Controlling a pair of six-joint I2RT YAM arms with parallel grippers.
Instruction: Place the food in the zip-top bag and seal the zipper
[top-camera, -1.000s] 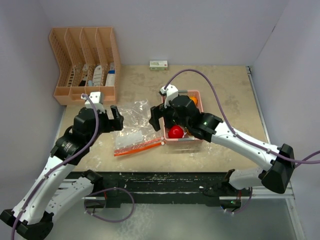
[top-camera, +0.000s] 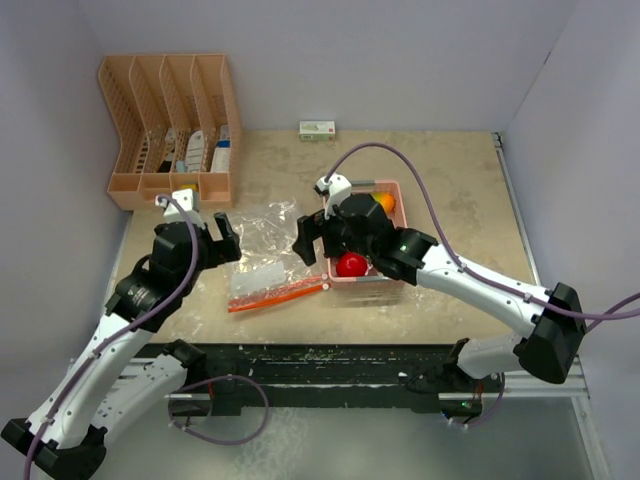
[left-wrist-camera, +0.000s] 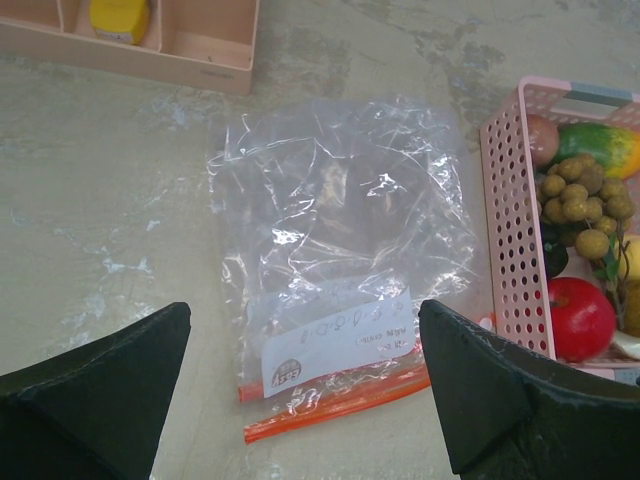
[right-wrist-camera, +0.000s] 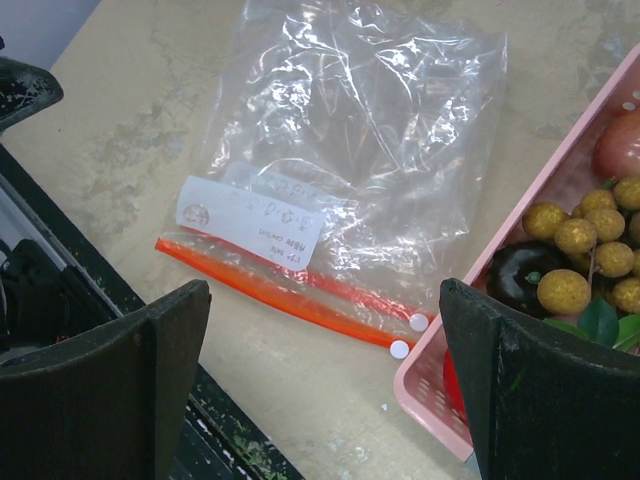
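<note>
A clear zip top bag with an orange-red zipper strip lies flat on the table, its zipper edge toward the front. The bag looks empty in the left wrist view, and a white label sits near the strip. Over the bag's left side my left gripper hangs open, nothing in it. My right gripper, also open and empty, is above the bag's right edge beside a pink basket. Inside the basket are a red tomato, an eggplant and round brown fruits.
A peach-coloured divided rack stands at the back left, holding several items and a yellow one. A small box rests by the back wall. Table space to the right of the basket is clear.
Both grippers have shifted slightly to the left in the top view. The bag and the basket have stayed where they were.
</note>
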